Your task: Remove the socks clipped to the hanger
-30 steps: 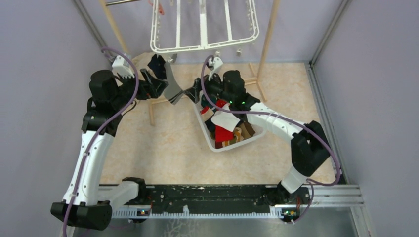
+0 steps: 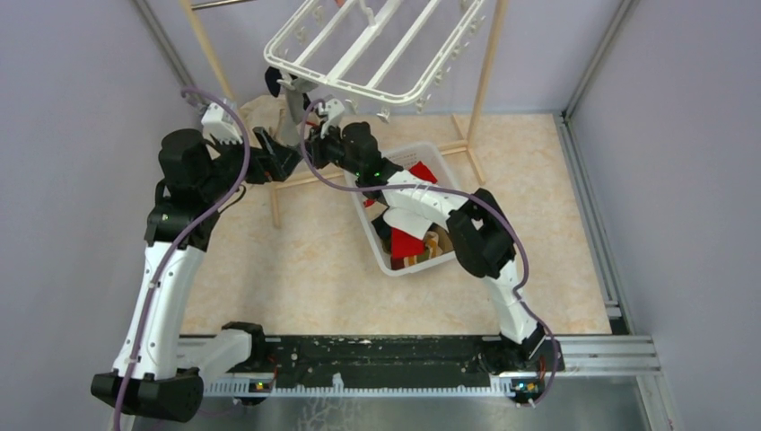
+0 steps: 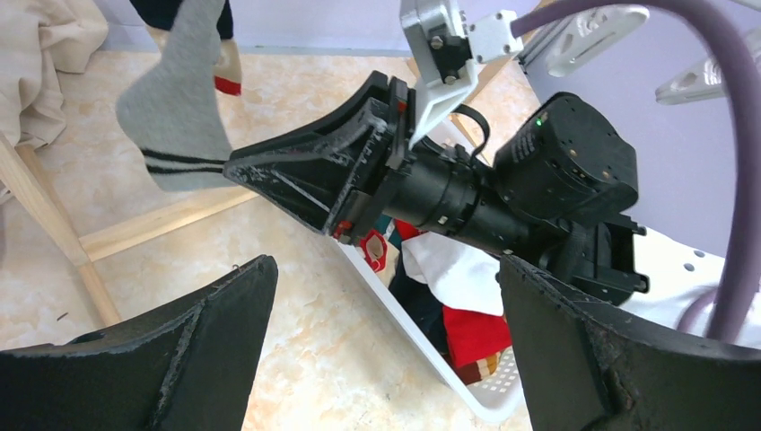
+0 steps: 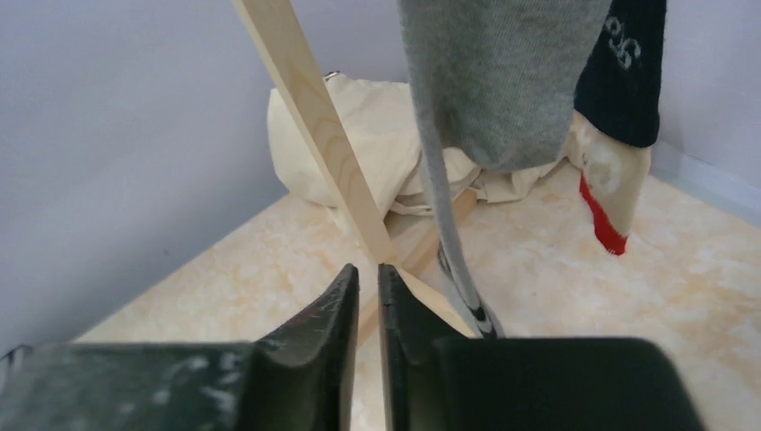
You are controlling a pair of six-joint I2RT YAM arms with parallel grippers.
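Note:
A grey sock (image 3: 184,99) with dark stripes hangs from the white clip hanger (image 2: 345,65). Beside it hangs a navy sock (image 4: 624,81) with a cream and red end. In the left wrist view, the fingertips of my right gripper are at the grey sock's striped end. The right wrist view shows those fingers a narrow gap apart, nothing between them; the grey sock (image 4: 525,81) hangs beyond, its lower end partly hidden by a finger. My left gripper (image 2: 285,151) stands wide open and empty, close to the right one and below the hanger.
A white basket (image 2: 382,262) with several socks and cloths sits under my right arm. Wooden stand legs (image 2: 208,49) rise at the back, with a beige cloth (image 4: 359,135) behind them. The floor in front of the basket is clear.
My right gripper has moved left, toward the left gripper. The grey sock, earlier stretched toward the right gripper, hangs more upright. The hanger has tilted and swung. The left arm is nearly still.

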